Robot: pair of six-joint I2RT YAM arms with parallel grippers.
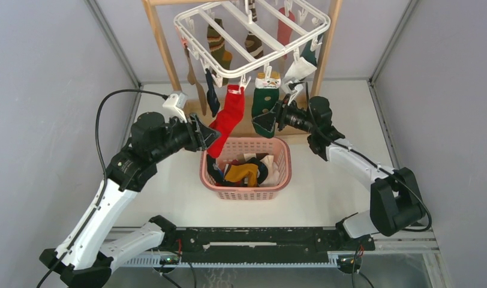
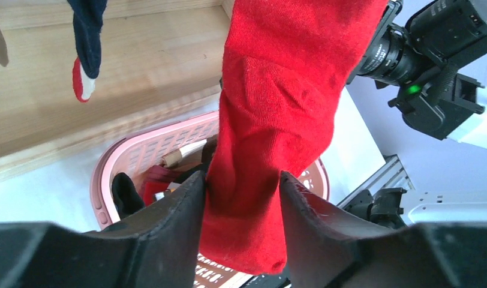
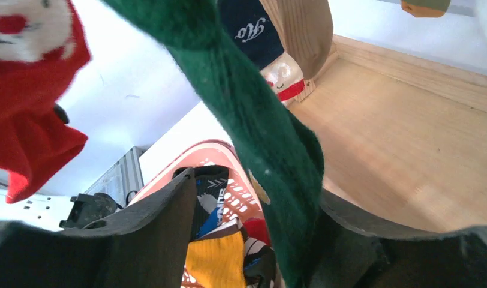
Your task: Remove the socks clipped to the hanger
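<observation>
In the top view a red sock (image 1: 229,114) hangs from a clip at the front edge of the white hanger (image 1: 251,62). My left gripper is open at its lower part; in the left wrist view the red sock (image 2: 271,126) hangs between the parted fingers. To its right a green sock (image 1: 265,99) with a pale top hangs from another clip. My right gripper is open, with the green sock (image 3: 253,120) running down between its fingers, close to the right one. Whether either sock touches the pads cannot be told.
Below stands a pink basket (image 1: 206,174) holding several socks. More socks hang around: a dark blue one (image 1: 212,93), a brown one (image 1: 196,81), a white one (image 1: 299,69) by the right gripper. Bare white table lies on both sides of the basket.
</observation>
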